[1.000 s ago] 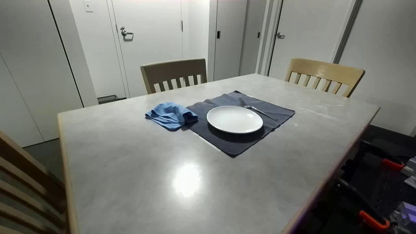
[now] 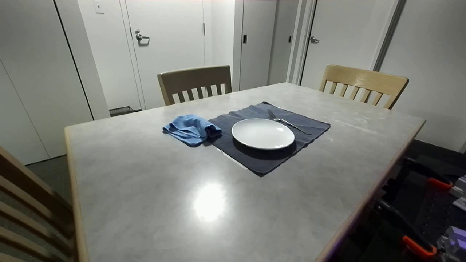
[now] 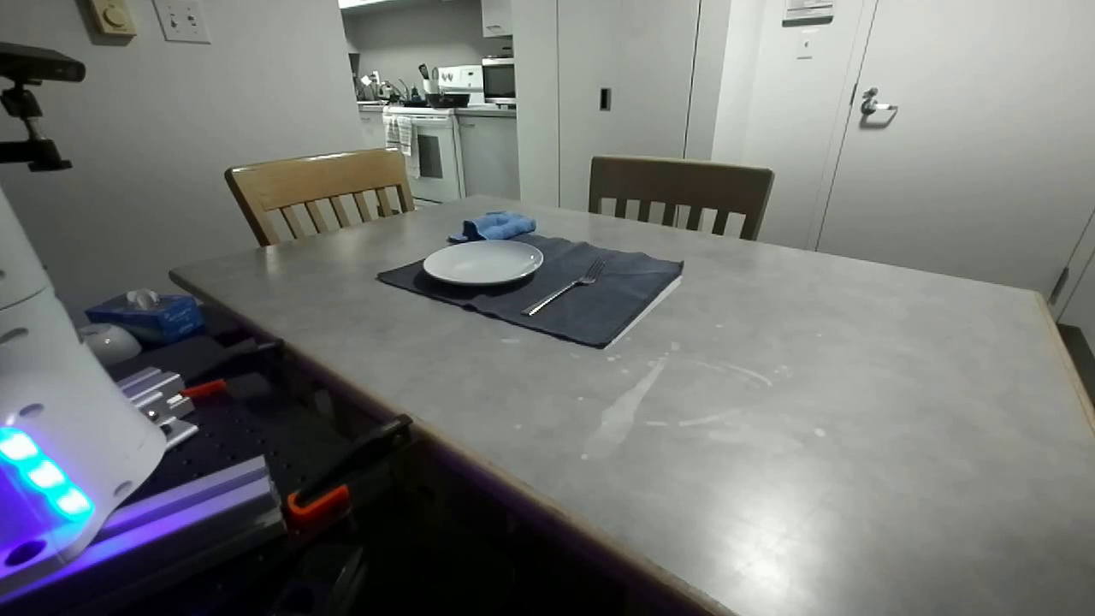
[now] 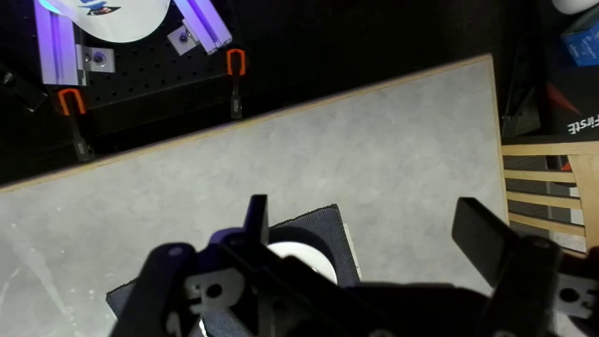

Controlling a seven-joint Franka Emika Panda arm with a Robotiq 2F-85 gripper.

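A white plate (image 2: pixel 263 133) rests on a dark blue placemat (image 2: pixel 262 166). Beside the plate lies a silver fork (image 2: pixel 291 125), also on the placemat. The crumpled blue cloth (image 2: pixel 190 129) sits by the placemat's edge, touching or overlapping one corner. In the wrist view my gripper is open, its fingers spread wide with nothing between them. It is high above the table, and its body hides most of the plate (image 4: pixel 306 256) and placemat (image 4: pixel 331 224). Neither exterior view shows the gripper.
The grey table (image 2: pixel 144 187) is otherwise bare, with wide free room around the placemat. Wooden chairs (image 3: pixel 323 185) stand at its sides. Orange-tipped clamps (image 3: pixel 320 505) and metal rails (image 3: pixel 195 524) lie beyond the robot's side of the table. A tissue box (image 3: pixel 154 316) stands near the arm's base.
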